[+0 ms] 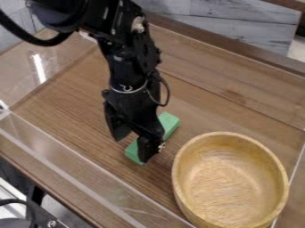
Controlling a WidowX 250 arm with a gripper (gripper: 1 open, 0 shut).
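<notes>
My black gripper (136,135) is low over the wooden table, its fingers around or just above a green block (167,126). The block lies left of a wooden bowl (229,183) and is partly hidden by the gripper. The fingers stand apart; whether they touch the block I cannot tell.
The bowl (195,175) takes up the lower right of the table. Bare wood (226,89) is clear at the back right and left of the arm. A pale board wall stands behind.
</notes>
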